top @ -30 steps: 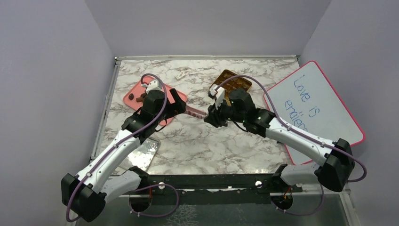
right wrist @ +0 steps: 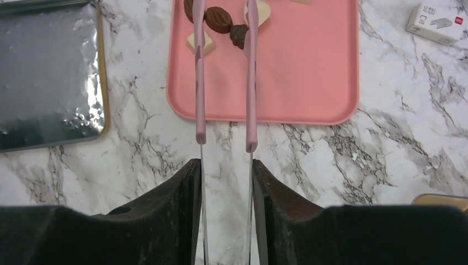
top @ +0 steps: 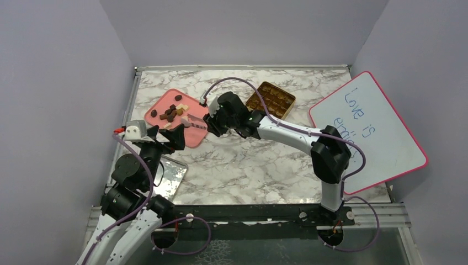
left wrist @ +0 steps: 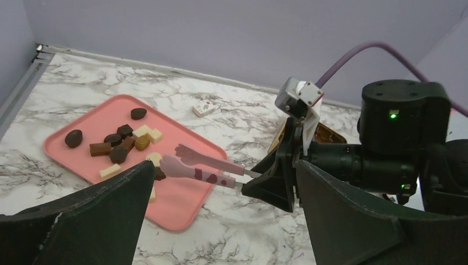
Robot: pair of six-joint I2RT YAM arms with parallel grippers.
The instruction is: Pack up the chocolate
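Observation:
Metal tongs with pink tips (left wrist: 201,175) are gripped in my right gripper (top: 212,125), which is shut on their shanks. Their two arms stand apart over the pink tray (top: 193,139), with no chocolate visibly clasped. Several dark, brown and cream chocolates (left wrist: 117,154) lie loose on that tray, mostly towards its left and middle. In the right wrist view the tips reach among the dark chocolates (right wrist: 218,20); contact is unclear. My left gripper (top: 166,136) is open and empty, at the tray's near-left side. Behind the right arm sits the brown compartment box (top: 283,99), partly covered.
A shiny metallic tray (right wrist: 49,83) lies at the front left, partly under the left arm. The small white box (left wrist: 205,108) is behind the pink tray. A whiteboard (top: 367,135) fills the right side. Mid-front marble is clear.
The left gripper has drawn back left and towards the front, uncovering the pink tray. My right gripper has moved left, carrying the tongs from right of the tray to over it.

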